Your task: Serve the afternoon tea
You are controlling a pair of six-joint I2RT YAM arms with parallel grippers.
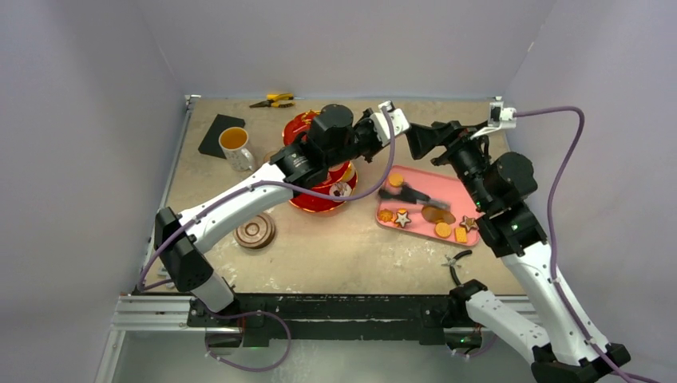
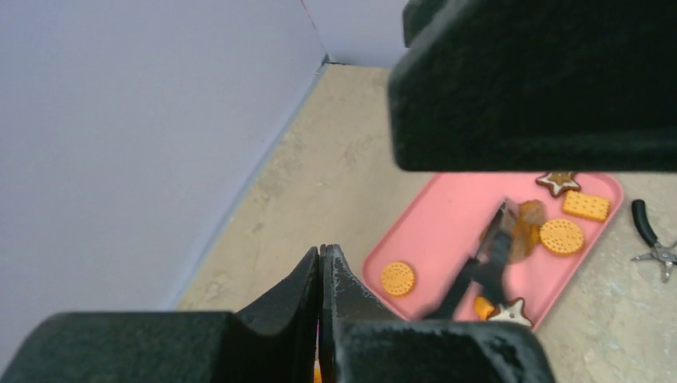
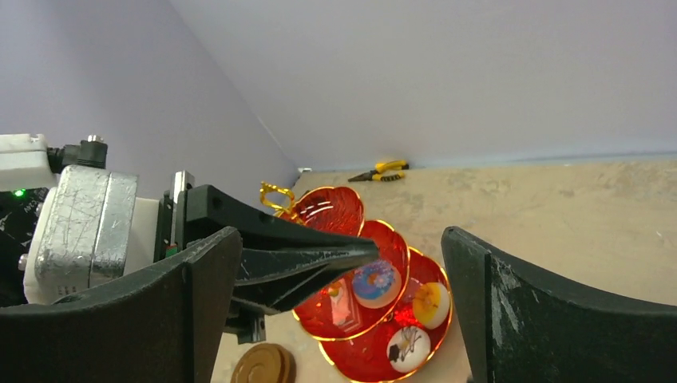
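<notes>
A pink tray [image 1: 425,182] on the right holds cookies, among them a star cookie [image 1: 402,219], a round cookie [image 1: 443,230] and a brown piece [image 1: 435,214]. Over it is a blurred pair of metal tongs with dark tips, clear of both grippers. My right gripper is open. My left gripper is shut, nothing visible between its tips; its dark fingers [image 3: 319,254] appear between the right fingers in the right wrist view. The red tiered stand [image 3: 374,351], partly behind the left arm, carries a blue donut [image 3: 376,283] and a white donut [image 3: 409,348].
A mug [image 1: 235,142] stands by a dark square mat [image 1: 217,134] at the left. Round wooden coasters [image 1: 255,230], yellow pliers [image 1: 275,101] and black pliers [image 1: 455,265] lie about. The front middle of the table is clear.
</notes>
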